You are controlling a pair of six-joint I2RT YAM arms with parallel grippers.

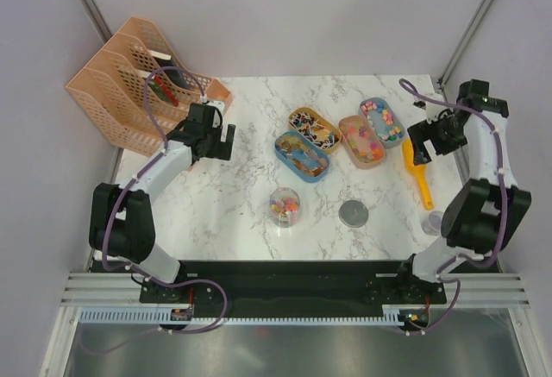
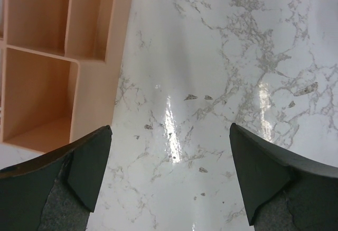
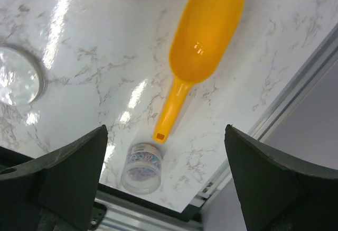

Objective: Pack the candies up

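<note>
On the right of the table lies the yellow scoop [image 1: 423,189], its handle towards the front; the right wrist view shows the scoop [image 3: 196,46] empty and whole. My right gripper [image 1: 423,147] is open above the scoop, nothing between its fingers. Candies of several colours fill the blue tray [image 1: 302,154], the tan tray [image 1: 314,128], the pink tray [image 1: 362,141] and the grey-blue tray [image 1: 382,122]. A clear jar [image 1: 285,207] holding some candies stands at front centre. Away at the left, my left gripper hangs open over bare marble.
A round silver-grey lid [image 1: 354,213] lies right of the candy jar. Another clear container [image 3: 141,167] stands near the scoop's handle. An orange rack [image 1: 99,84] takes up the back left. Left-centre marble is free, and walls flank the table.
</note>
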